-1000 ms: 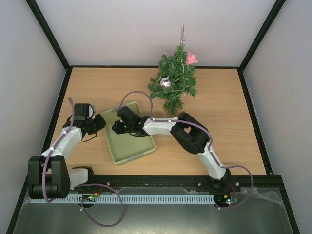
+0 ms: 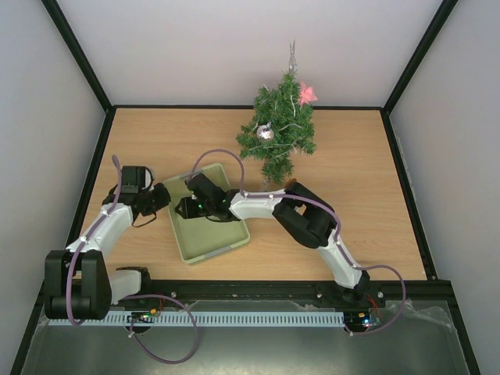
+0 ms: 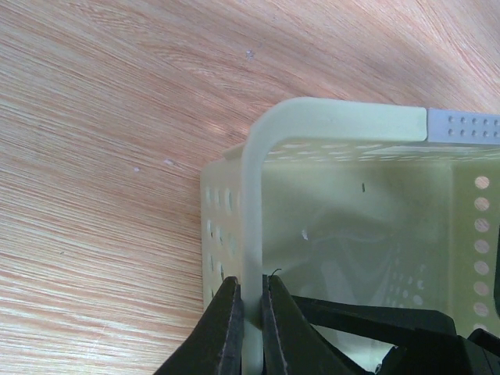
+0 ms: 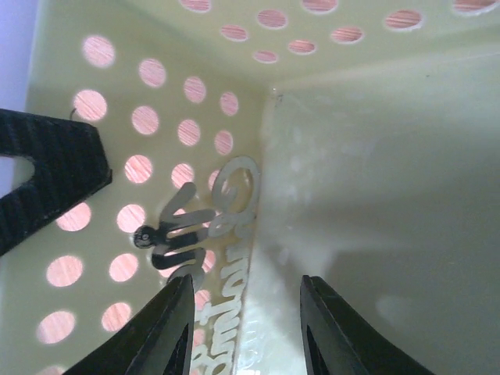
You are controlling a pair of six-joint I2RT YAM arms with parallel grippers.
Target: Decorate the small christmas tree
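Note:
The green Christmas tree [image 2: 277, 129] stands at the back, right of the pale green perforated tray [image 2: 207, 244]. On it hang a silver ball [image 2: 266, 133] and a pink ornament [image 2: 307, 94]. In the left wrist view, my left gripper is shut on the tray's rim, one finger either side. Inside the tray, my right gripper has its fingers apart, with nothing gripped. Past its fingertips, a flat silver cut-out ornament with lettering [image 4: 226, 301] leans against the tray wall. From above, the right arm hides that ornament.
Perforated tray walls [image 4: 141, 168] rise close beside the right gripper, and a black part of the left gripper juts in at the left. Bare tabletop [image 2: 355, 187] lies right of the tree.
My right gripper has shifted slightly left within the tray. The left arm, tray and tree show no clear movement.

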